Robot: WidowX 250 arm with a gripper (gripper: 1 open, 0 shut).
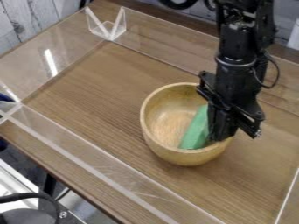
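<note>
A wooden bowl [163, 112] stands on the table at centre right, holding a green elongated object [195, 130] that lies along its right half. The black gripper [225, 124] reaches down from the top right over the bowl's right side, its lower part beside the green object. Its fingers are dark and overlap, so whether anything is between them is hard to see; it appears shut.
Clear acrylic strips [82, 143] border the wooden table [105, 79] on the near left and at the back. A small clear piece [105, 26] stands at the back left. The left and middle of the table are free.
</note>
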